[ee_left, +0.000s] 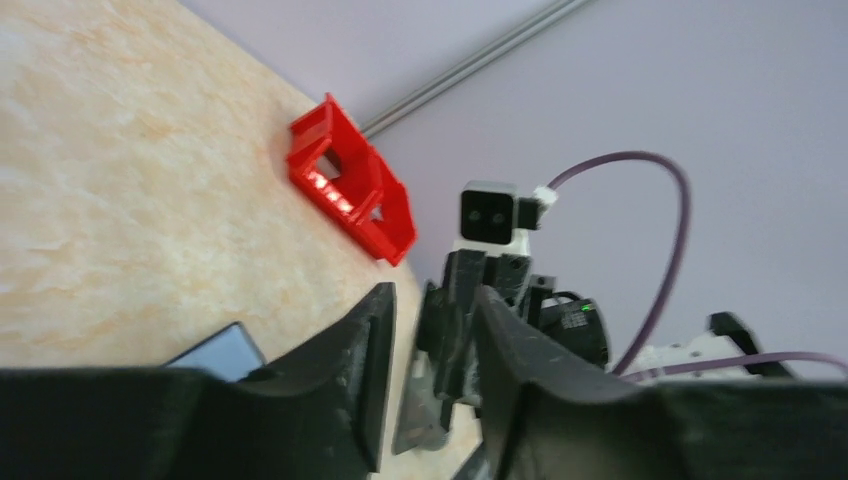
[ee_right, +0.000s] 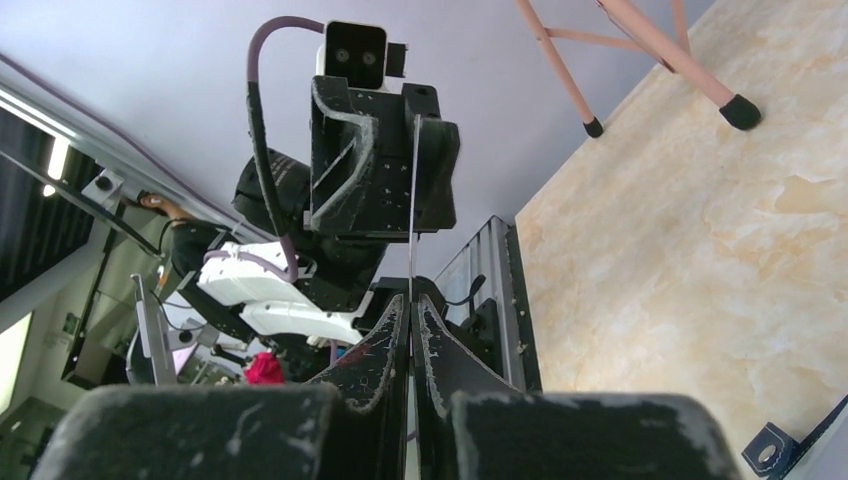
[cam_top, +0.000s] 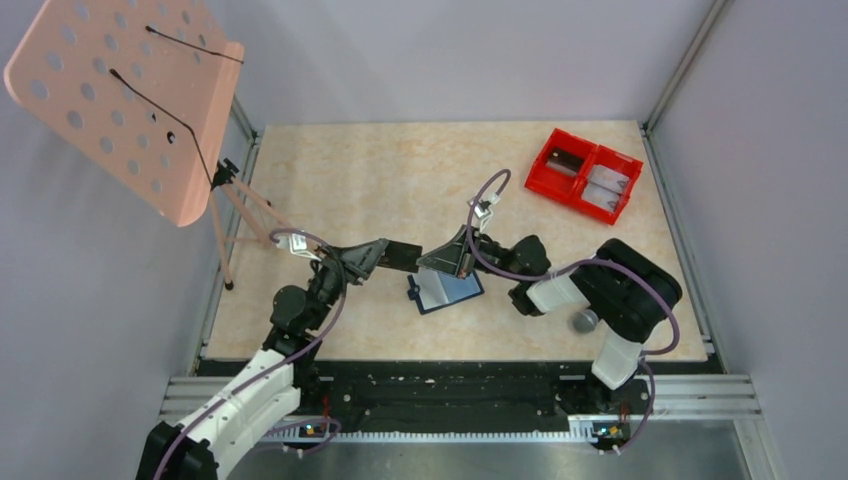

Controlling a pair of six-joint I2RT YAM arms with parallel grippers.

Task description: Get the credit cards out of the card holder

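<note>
A dark card (cam_top: 402,256) spans the gap between my two grippers, above the table. Its left end reaches into my left gripper (cam_top: 383,252), whose fingers stand apart in the left wrist view. My right gripper is shut on the opposite end; there the card (ee_right: 414,200) shows edge-on as a thin upright line. Below the right gripper (cam_top: 422,263) lies a flat, opened holder (cam_top: 430,290) with a dark blue border, pale and light-blue faces and a dark tab. Part of it is hidden by the gripper.
A red divided box (cam_top: 590,172) at the back right holds a dark item and pale card-like pieces. On the left stands a pink perforated board (cam_top: 120,110) on tripod legs. A grey round object (cam_top: 585,320) sits by the right arm. The table's back middle is clear.
</note>
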